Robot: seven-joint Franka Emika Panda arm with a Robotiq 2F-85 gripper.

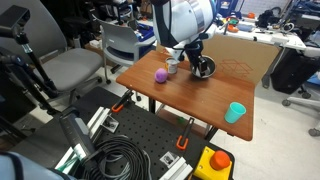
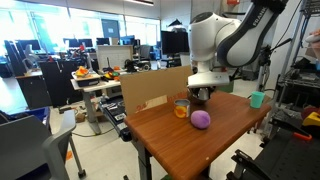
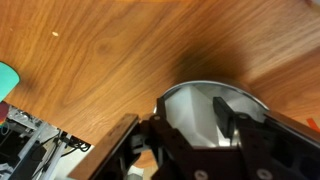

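A shiny metal bowl (image 1: pixel 204 68) is tipped up on its side near the back of the wooden table, its opening facing the front right in exterior view 1. My gripper (image 1: pixel 188 56) is at its left upper edge, shut on the rim. From the wrist view, the bowl's bright wall (image 3: pixel 190 106) passes between the dark fingers, and much of the bowl is hidden behind them. In exterior view 2 the bowl (image 2: pixel 203 93) is partly covered by the white arm. Whether its lower edge touches the table I cannot tell.
A metal cup (image 1: pixel 172 66) stands just left of the bowl, with a purple ball (image 1: pixel 161 75) nearer the front. A teal cup (image 1: pixel 235 112) stands at the right front. Bare tabletop (image 1: pixel 200 97) lies between them.
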